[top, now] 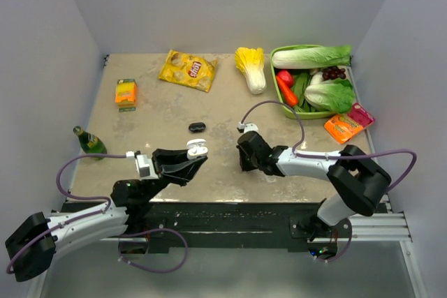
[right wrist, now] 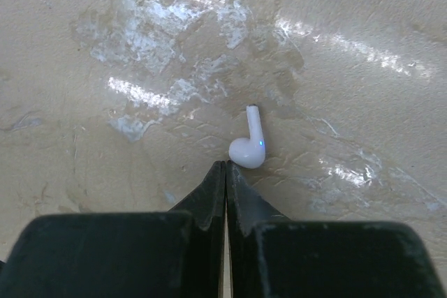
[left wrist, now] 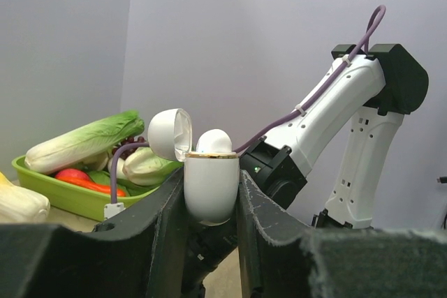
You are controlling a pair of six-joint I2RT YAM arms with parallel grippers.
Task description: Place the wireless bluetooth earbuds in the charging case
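My left gripper [top: 194, 158] holds the white charging case [left wrist: 209, 186] upright between its fingers, lid [left wrist: 167, 134] flipped open, with a white rounded piece showing above the gold-edged rim. My right gripper is shut, pointing down at the table, with nothing visible between its fingers. A white earbud [right wrist: 248, 148] lies on the table just beyond those fingertips in the right wrist view, stem away from them, a small blue light on it. In the top view that earbud is hidden by the right arm.
A green basket of vegetables [top: 286, 112] stands back right, a red and orange packet [top: 342, 127] beside it. A napa cabbage [top: 251, 71], chips bag [top: 187, 71], yellow box [top: 126, 92], bottle [top: 91, 143] and small black object [top: 197, 128] lie around the clear middle.
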